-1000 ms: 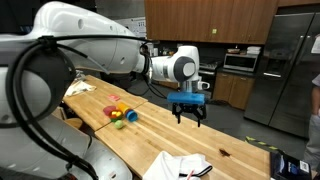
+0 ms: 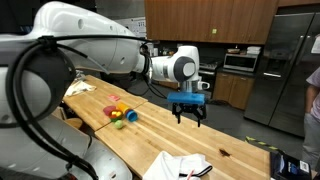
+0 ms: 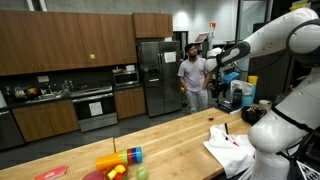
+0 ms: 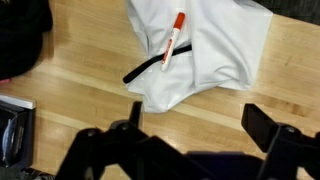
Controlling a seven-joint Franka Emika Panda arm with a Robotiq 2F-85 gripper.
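My gripper (image 2: pixel 190 115) hangs open above the wooden table, its black fingers pointing down with nothing between them. In the wrist view the fingers of the gripper stand wide apart at the lower edge. A white cloth (image 4: pixel 215 50) lies spread on the table, ahead of the fingers in that view. On the cloth rests a marker (image 4: pixel 174 39) with a red cap and white body. A thin black strip (image 4: pixel 155 64) lies across the cloth beside the marker. Exterior view 1 shows the cloth (image 2: pixel 172 165) at the table's near edge, well below the gripper.
Colourful toys and a blue-ended cylinder (image 3: pixel 120 157) sit at the table's other end. A black device (image 4: pixel 14 132) and dark fabric (image 4: pixel 22 30) lie at the left in the wrist view. A person (image 3: pixel 193 75) stands behind the table. The middle of the table is bare.
The arm and the things on the table look unmoved. At the right edge of exterior view 1, the person has come further into view.
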